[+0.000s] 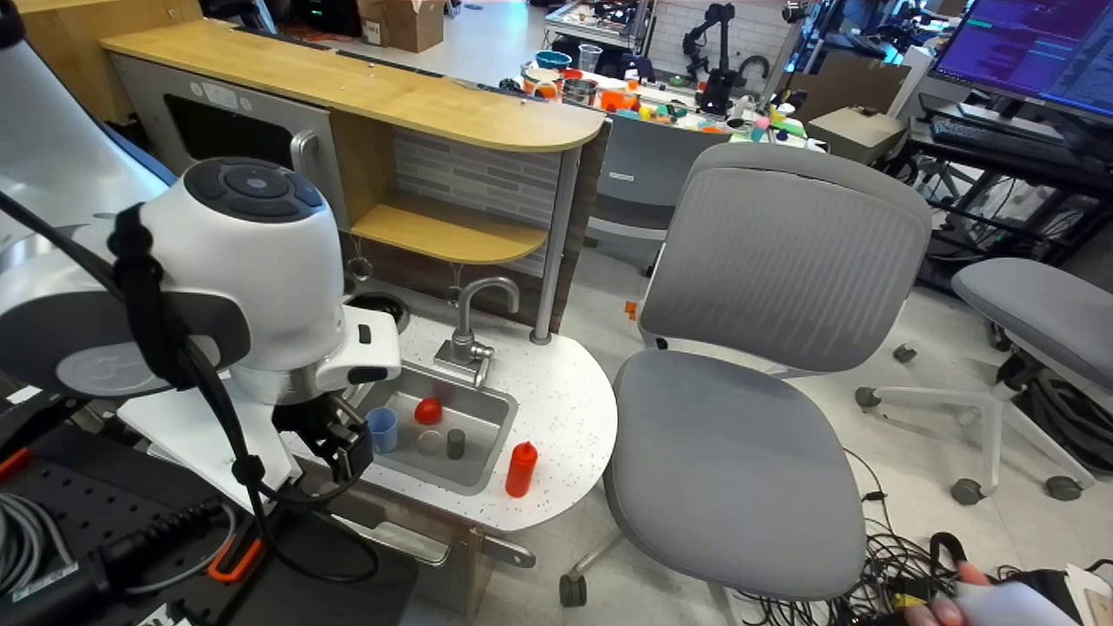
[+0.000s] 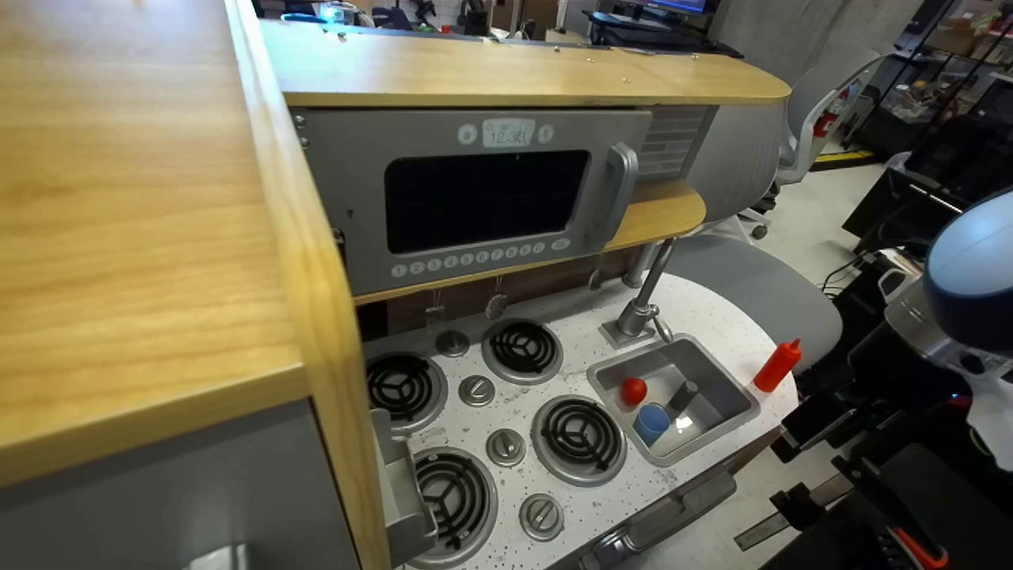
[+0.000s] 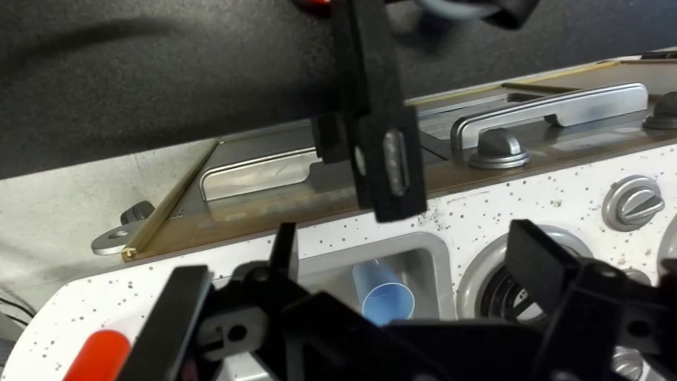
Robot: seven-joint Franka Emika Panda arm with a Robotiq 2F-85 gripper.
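Note:
My gripper stands open, its black fingers [image 3: 539, 257] wide apart with nothing visible between them. In exterior view 1 the gripper [image 1: 349, 457] is at the front left of the sink [image 1: 495, 443], beside its near edge. Inside the sink are a blue cup [image 1: 382, 429], a red ball-like item [image 1: 429, 411], a dark grey cylinder [image 1: 456, 443] and a small clear round item [image 1: 429, 442]. On the counter right of the sink a red squeeze bottle [image 1: 521, 469] stands upright. The wrist view shows the blue cup [image 3: 384, 292] beyond the fingers and part of the red bottle [image 3: 98, 355].
The faucet [image 2: 636, 313] rises behind the sink. Stove burners [image 2: 579, 432] and knobs [image 2: 505, 446] cover the counter beside it, under a microwave [image 2: 484, 199] and wooden shelf [image 1: 449, 231]. A grey chair [image 1: 730, 469] stands close to the rounded counter end. Bare counter surrounds the bottle.

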